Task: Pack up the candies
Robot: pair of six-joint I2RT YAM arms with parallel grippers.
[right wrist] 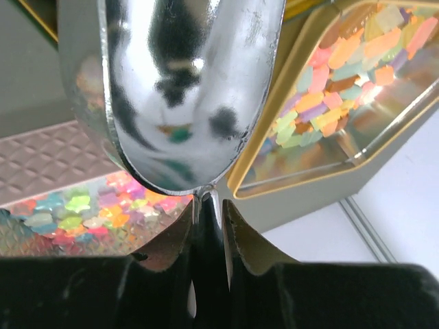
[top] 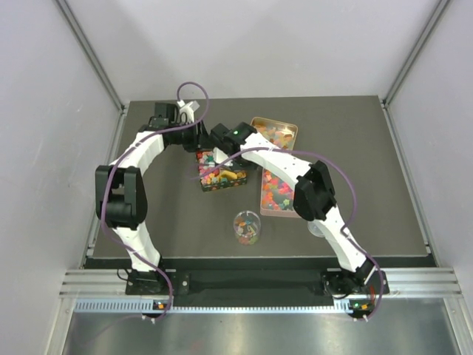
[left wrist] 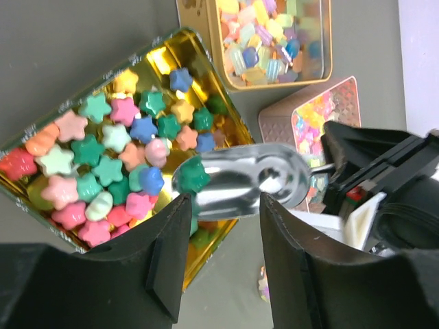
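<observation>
My right gripper is shut on the thin handle of a shiny metal scoop (right wrist: 185, 89), which fills much of the right wrist view. In the left wrist view the scoop (left wrist: 236, 192) lies over a gold-lined box (left wrist: 164, 62) of star-shaped candies (left wrist: 89, 151). One dark green star candy (left wrist: 194, 176) shows at the scoop's left end; whether it rests in the bowl I cannot tell. My left gripper is open near that end, fingers apart, nothing held. From above, left gripper (top: 205, 144) and right gripper (top: 222, 140) are close together at the box.
A gold-rimmed box (top: 294, 126) of jelly candies stands at the back, a pink box (top: 277, 213) of candies in front of it. A clear jar (top: 246, 225) with candies stands at the front. A clear round piece (top: 315, 229) is partly under the right arm. The far right is bare.
</observation>
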